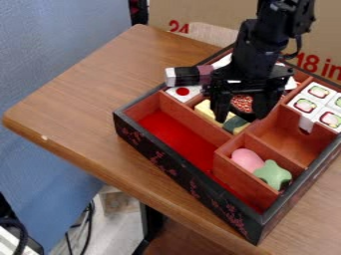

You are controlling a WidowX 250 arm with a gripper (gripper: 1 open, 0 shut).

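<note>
My black gripper (241,92) hangs over the middle of a black patterned box (147,141) with red compartments. Beneath it is a round patterned piece (242,104), beside pale yellow pieces (205,110), partly hidden by the gripper. Whether the gripper is open or shut is unclear. A white block with a red dot (181,93) lies at the back left, a dark-and-white piece (185,76) behind it. A pink piece (246,158) and a green star (273,174) share the front right compartment. White sushi-like pieces (316,104) fill the right compartment.
The box stands on a wooden table (94,90), whose left part is clear. A cardboard box (186,20) stands behind. The front left compartment and the one at right middle are empty.
</note>
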